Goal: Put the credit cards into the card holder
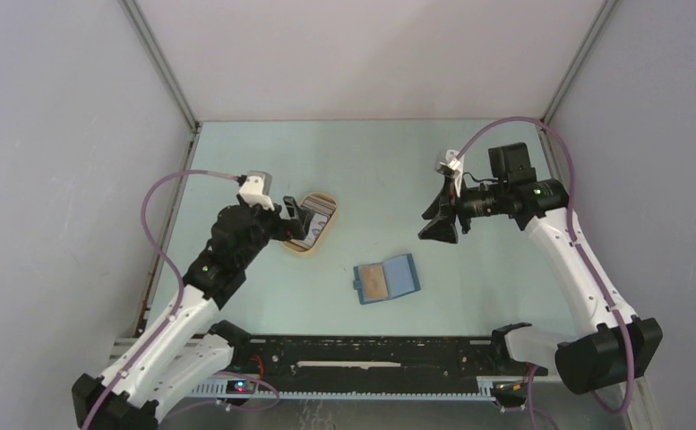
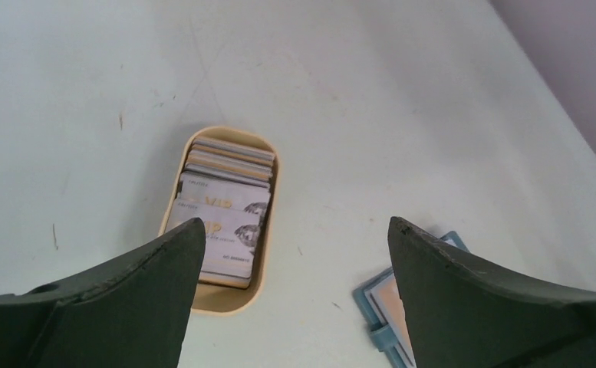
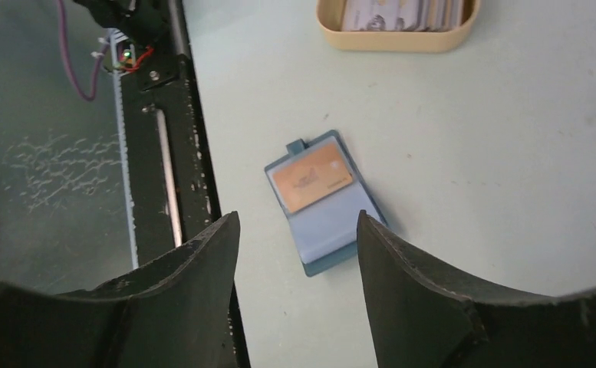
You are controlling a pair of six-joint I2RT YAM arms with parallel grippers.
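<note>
The blue card holder [image 1: 400, 275] lies flat on the table with a tan card [image 3: 312, 177] in one side; its other side is pale blue. Silver and gold credit cards [image 2: 225, 196] rest in an oval tan basket [image 2: 225, 305], several upright at one end and others lying flat and overlapping. Beside the basket in the top view, partly covering it, is my left gripper [image 1: 297, 220]; its fingers are wide apart and empty. Up and right of the holder, clear of it, my right gripper [image 1: 439, 231] is open with nothing between its fingers.
Much of the pale table [image 1: 380, 170] is bare, notably behind the holder and on the right. A black rail [image 1: 362, 349] runs along the front edge, and walls stand at the sides and back.
</note>
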